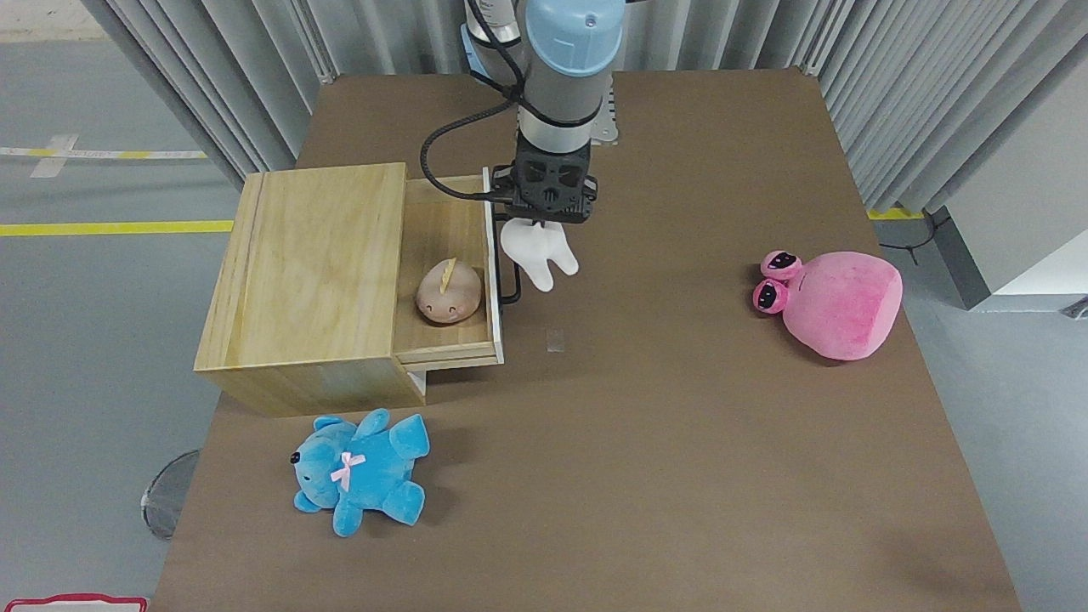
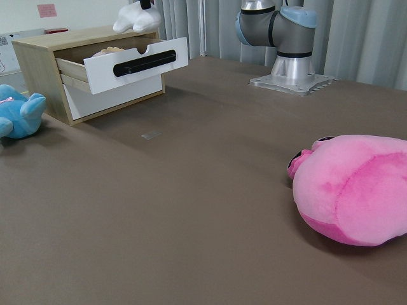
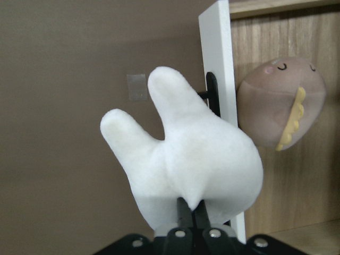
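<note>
My gripper is shut on a white plush toy [image 3: 196, 159] with long lobes, held raised above the front board of an open drawer [image 1: 433, 219], on its handle side; it also shows as a white toy [image 2: 137, 18] over the drawer in the left view. Inside the drawer lies a round beige plush [image 1: 449, 296] with a yellow crest. The drawer belongs to a light wooden cabinet [image 1: 296, 265].
A blue teddy bear [image 1: 372, 469] lies below the cabinet in the front view. A pink plush [image 1: 841, 306] with big eyes rests on the right. The brown table [image 1: 653, 439] is clear between them.
</note>
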